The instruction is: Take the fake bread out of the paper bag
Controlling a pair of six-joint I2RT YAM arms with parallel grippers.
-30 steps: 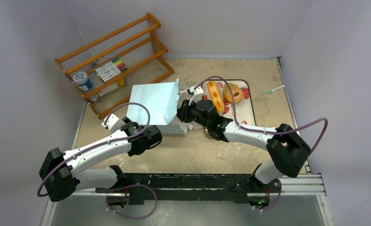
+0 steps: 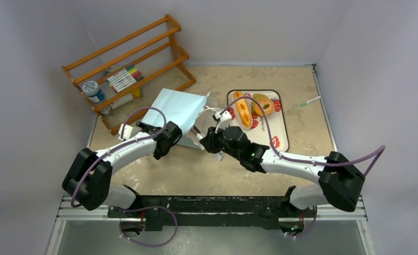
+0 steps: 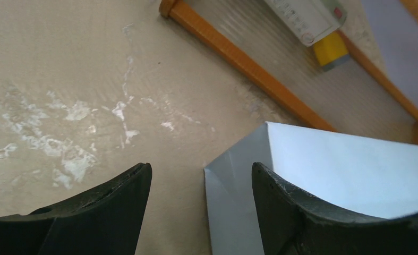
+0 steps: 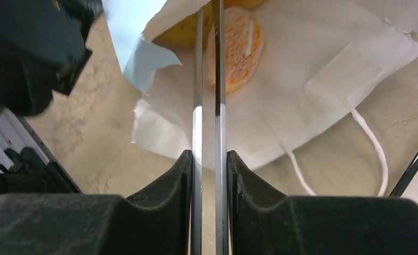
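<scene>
The light-blue paper bag (image 2: 175,109) lies on its side, its mouth toward my right gripper (image 2: 205,144). That gripper is shut on metal tongs (image 4: 221,138), whose two bars run into the bag mouth in the right wrist view. Inside the bag lies a round orange-and-white piece of bread (image 4: 244,48), partly behind the tongs, with a yellowish piece of bread (image 4: 182,31) farther in. The tongs' far ends are hidden. My left gripper is open, nothing between its fingers. Its right finger (image 3: 286,207) overlaps the bag's corner in the left wrist view.
On the right, a strawberry-patterned tray (image 2: 273,130) carries a long bread (image 2: 242,110) and round breads (image 2: 264,107). A wooden rack (image 2: 127,74) with pens and a jar (image 2: 93,91) stands behind the bag. White handles (image 4: 374,141) hang at the bag mouth. The front table is bare.
Both arms have shifted: the left toward the back, the right slightly toward the front. The bag has turned and tilted, and the tongs now show at its mouth.
</scene>
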